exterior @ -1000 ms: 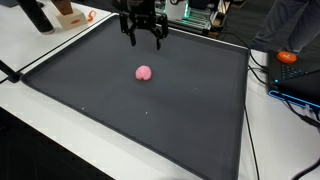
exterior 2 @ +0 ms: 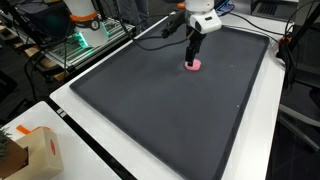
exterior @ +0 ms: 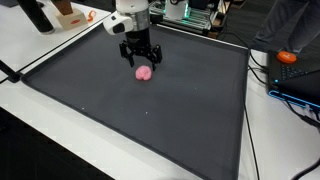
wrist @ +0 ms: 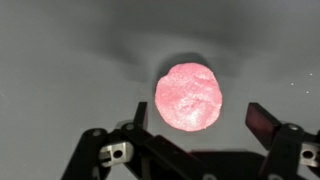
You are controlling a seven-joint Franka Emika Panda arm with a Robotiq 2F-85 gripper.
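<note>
A round, flattened pink lump [exterior: 144, 73] lies on the dark mat [exterior: 160, 115]; from the wrist camera the pink lump [wrist: 188, 97] looks like a rough disc. My gripper [exterior: 142, 60] is just above and behind it in exterior view 1, with its fingers pointing down. In the wrist view my open gripper has one finger on either side of the lump, spread wider than it. Nothing is held. In exterior view 2 the gripper partly overlaps the pink lump [exterior 2: 193, 65], and the exact height between them is hard to tell.
Most of the mat is bare around the lump. A white table edge [exterior: 85, 133] borders it. Off to the right in exterior view 1 sits a dark device [exterior: 290, 80] with an orange object [exterior: 287, 57] on it. Cables [exterior: 257, 65] run along the mat's right side.
My gripper has come down and forward to the pink lump over the last second. The lump has stayed in place.
</note>
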